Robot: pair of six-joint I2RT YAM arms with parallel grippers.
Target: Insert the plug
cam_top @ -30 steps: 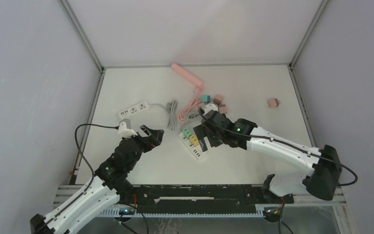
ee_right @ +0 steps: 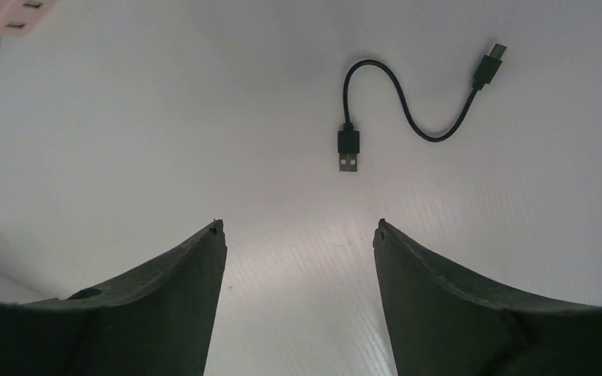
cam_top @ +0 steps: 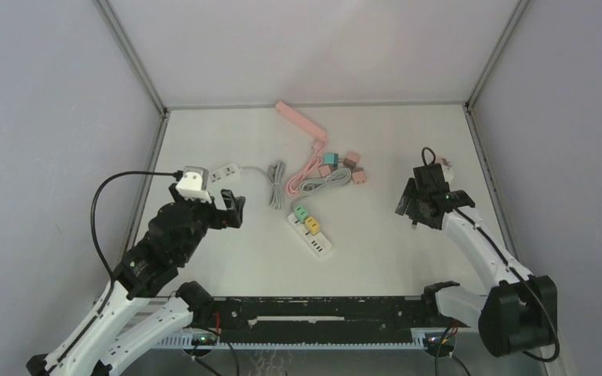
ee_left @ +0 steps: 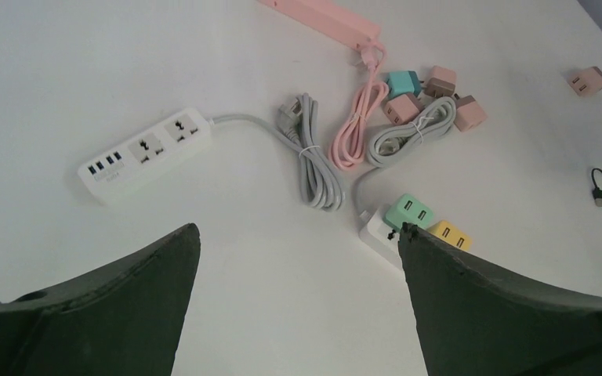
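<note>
A short black USB cable (ee_right: 404,86) lies curved on the table beneath my right gripper, its metal USB plug (ee_right: 348,162) pointing back between the fingers but clear of them. The right fingers stand apart and empty. On the front middle of the table, a white power strip (cam_top: 319,244) carries a green adapter (cam_top: 301,213) and a yellow adapter (cam_top: 312,225). My left gripper is open and empty over the left side, near a second white power strip (ee_left: 145,155).
Behind the middle lie a pink power strip (cam_top: 302,121), coiled grey cable (ee_left: 313,157), a teal adapter (ee_left: 402,84) and several pink adapters. One more pink adapter (ee_left: 589,81) stands alone at the right. Bare table lies at the front left.
My right gripper has swung from above the front power strip to the right side, over the cable. The left gripper has shifted slightly left and back.
</note>
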